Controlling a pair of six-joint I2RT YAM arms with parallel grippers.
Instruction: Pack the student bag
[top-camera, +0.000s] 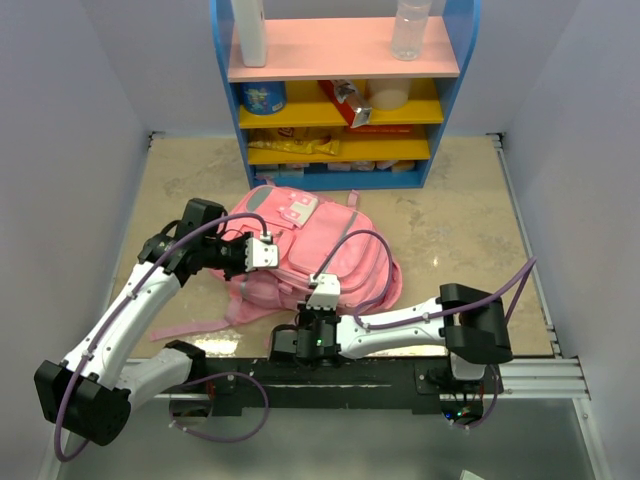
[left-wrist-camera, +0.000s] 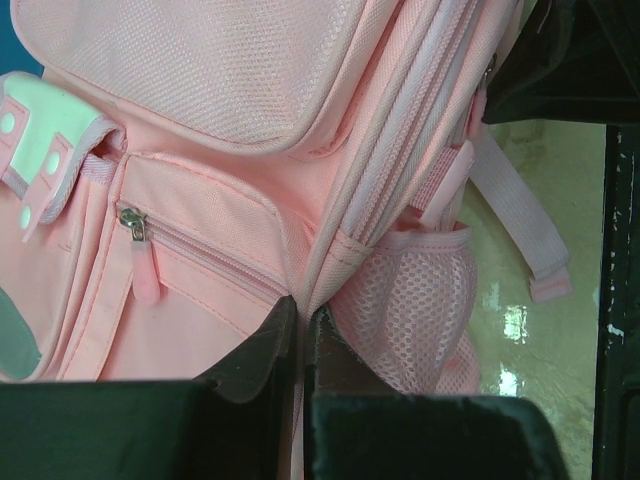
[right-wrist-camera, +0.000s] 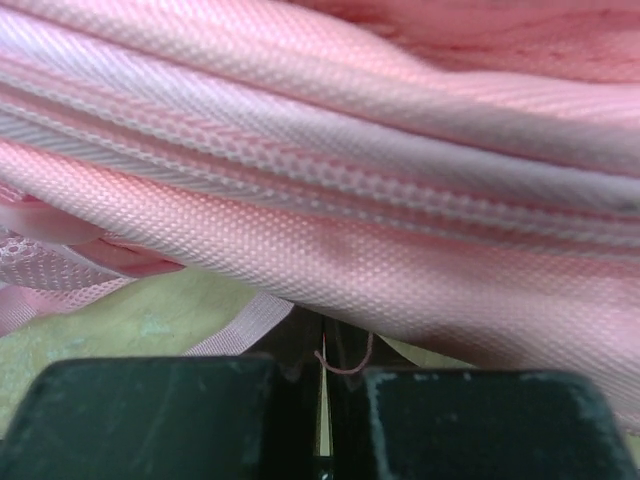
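A pink backpack (top-camera: 340, 250) lies flat on the table, its zipper track (right-wrist-camera: 320, 180) running along the near side. My left gripper is shut on a piped seam of the backpack beside a zippered pocket with a pink pull (left-wrist-camera: 145, 275); a mesh side pocket (left-wrist-camera: 410, 300) sits right of it. My right gripper is at the backpack's near edge, just below the zipper band, shut, with a thin pink thread by its fingers. A strap (left-wrist-camera: 520, 210) lies loose on the table.
A shelf unit (top-camera: 345, 50) behind the backpack holds bottles, a blue can and packets. The table (top-camera: 470, 200) is clear to the right. The near table edge runs beneath my right arm.
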